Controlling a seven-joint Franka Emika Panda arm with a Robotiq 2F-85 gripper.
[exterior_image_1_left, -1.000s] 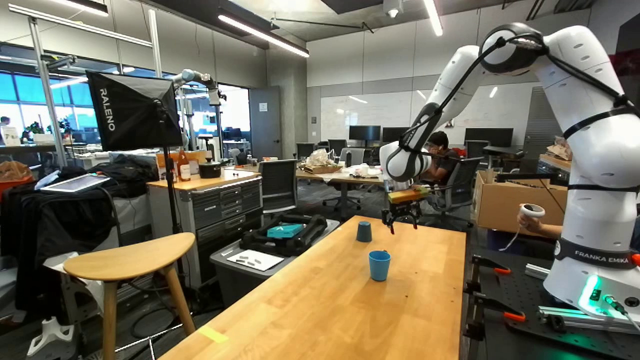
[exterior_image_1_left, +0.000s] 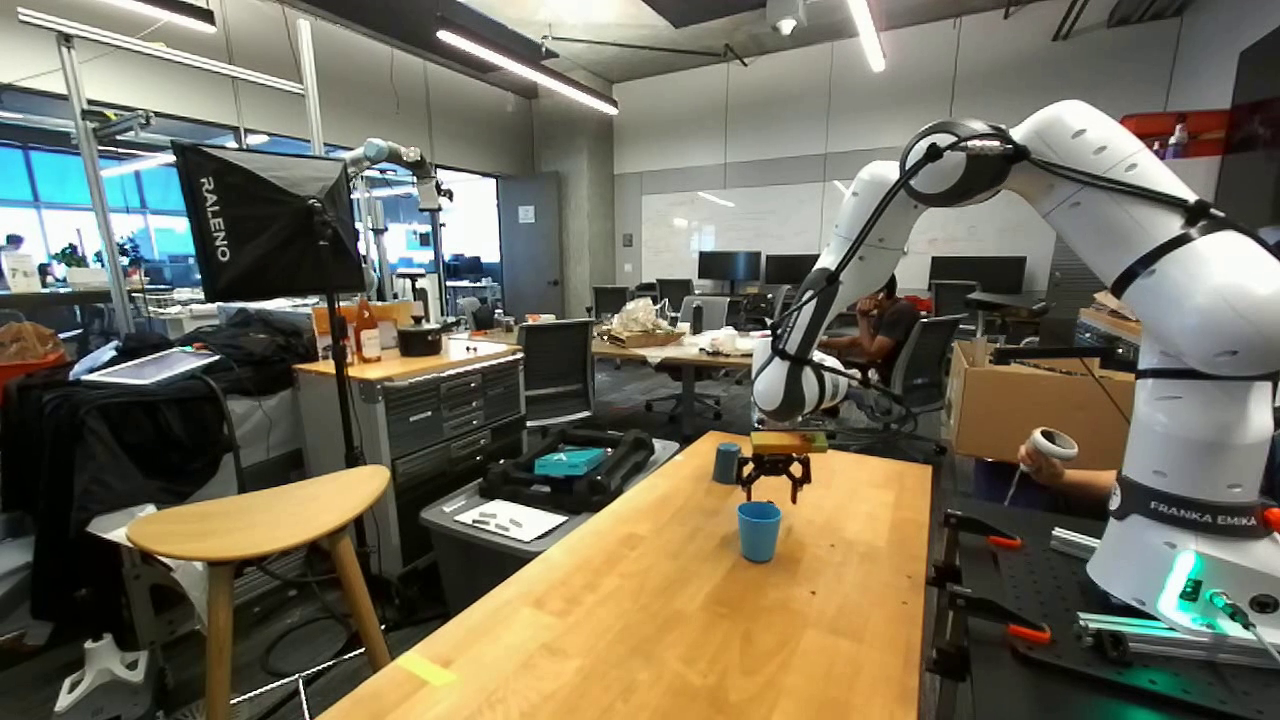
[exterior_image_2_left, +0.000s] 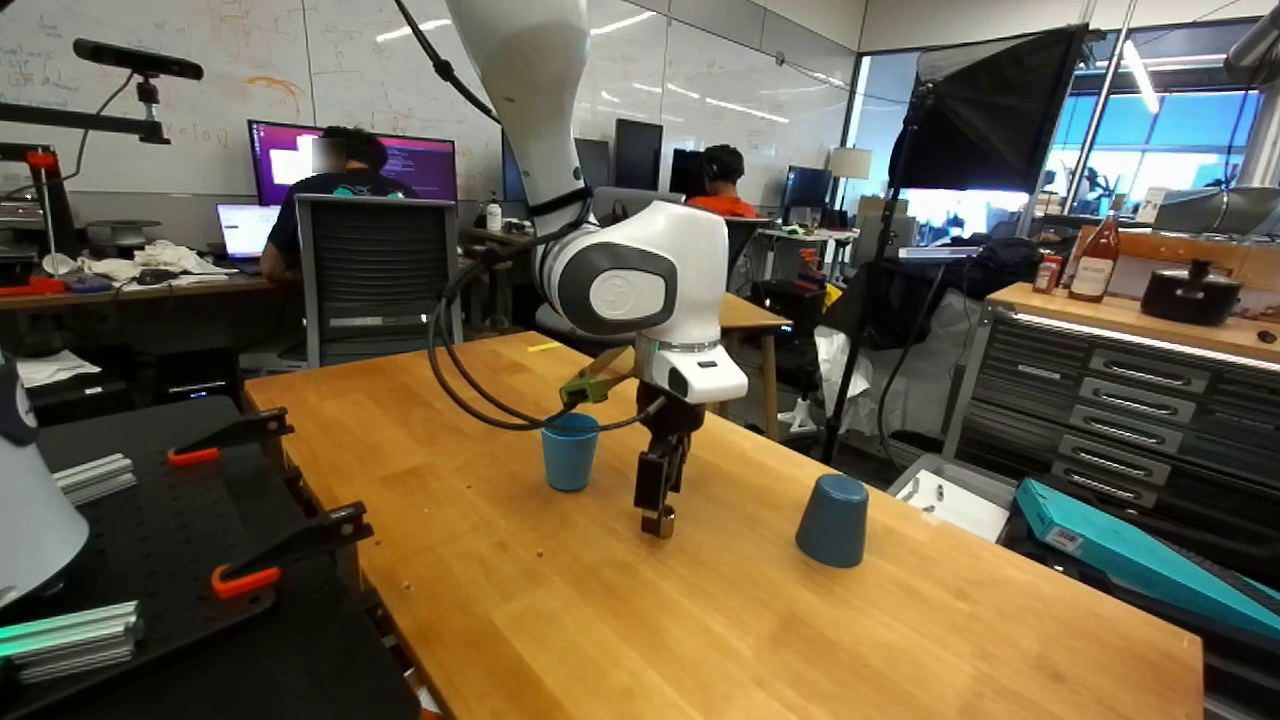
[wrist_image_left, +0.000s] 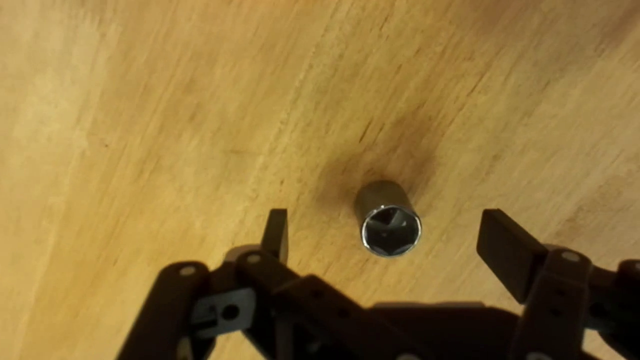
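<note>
A small metal socket (wrist_image_left: 390, 230) stands upright on the wooden table, its hollow end facing up in the wrist view. My gripper is open, one finger on each side of the socket with a gap to both. In exterior view 2 the gripper (exterior_image_2_left: 659, 510) points down low over the table, and the socket (exterior_image_2_left: 665, 523) shows by its fingertips. From exterior view 1, the gripper (exterior_image_1_left: 775, 493) is behind a light blue cup (exterior_image_1_left: 758, 533), which hides the socket there. That cup (exterior_image_2_left: 569, 454) stands upright; a darker blue cup (exterior_image_2_left: 833, 521) is upside down.
The wooden tabletop (exterior_image_1_left: 672, 600) is mostly bare, with wide free room toward its near end. Orange-handled clamps (exterior_image_2_left: 288, 554) line the edge by the robot base. A grey bin (exterior_image_1_left: 480, 540) stands beside the opposite edge.
Over the last second the arm has come down and slightly left in exterior view 1, bringing the gripper close to the table behind the light blue cup. Both cups have stayed put.
</note>
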